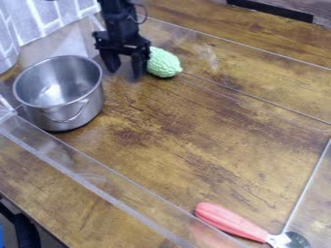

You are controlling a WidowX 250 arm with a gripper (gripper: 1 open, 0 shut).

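My gripper point(126, 60) is at the upper middle, a dark shape just left of a pale green textured oblong object point(165, 63). Its fingers point down near the table; whether they are open or shut, or touch the green object, is hard to tell at this size. A steel pot point(58, 92) with a handle stands at the left, in front of and left of the gripper.
A tool with a pink handle point(231, 220) and metal head lies at the lower right. Clear plastic walls border the wooden table point(207, 131), whose middle and upper right are bare. A pale cloth-like backdrop is at the upper left.
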